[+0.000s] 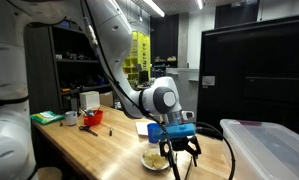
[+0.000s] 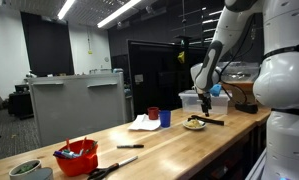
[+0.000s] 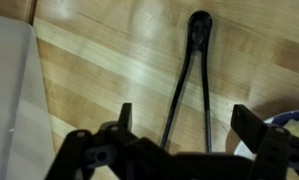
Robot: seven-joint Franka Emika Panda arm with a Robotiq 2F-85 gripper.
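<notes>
In the wrist view, black tongs (image 3: 196, 60) lie on the wooden table, their joined end toward the top and their two arms spreading downward. My gripper is open above the tongs, one finger on each side of them and nothing held. The exterior view 1 shows the gripper (image 1: 181, 153) low over the table beside a white bowl (image 1: 155, 160) with yellowish contents. That bowl (image 2: 195, 124) also appears in exterior view 2, near the arm.
A clear plastic bin (image 1: 264, 150) stands at the table's right side. Behind the bowl are a blue cup (image 1: 155, 131) and a red container (image 1: 173, 125). Farther off sit a red basket (image 2: 76, 157), a pair of scissors and a folded towel (image 2: 146, 122).
</notes>
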